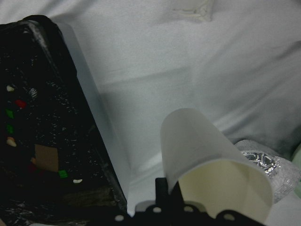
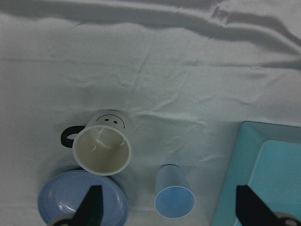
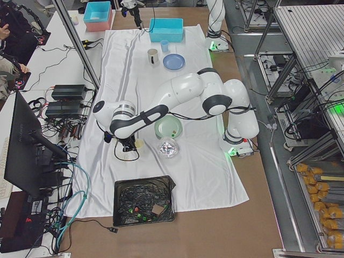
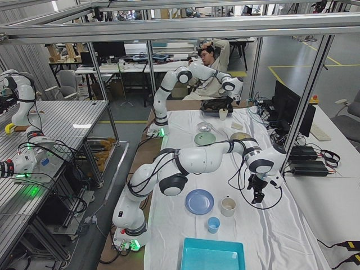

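In the left wrist view a white cup [image 1: 202,136] lies tilted with its rim in my left gripper, which is shut on it, beside a black tray [image 1: 56,141] lined with dark plastic and holding small coloured bits. A crumpled foil item [image 1: 273,174] lies to the right. In the right wrist view my right gripper stands open above a smiley mug [image 2: 101,150], a blue plate [image 2: 82,197], a blue cup [image 2: 173,193] and a teal bin [image 2: 240,165].
A green plate [image 4: 205,140] lies mid-table near the foil. A monitor [image 3: 21,145] and cables border the white cloth [image 3: 209,188]. A seated person [image 4: 205,79] is behind the far arm.
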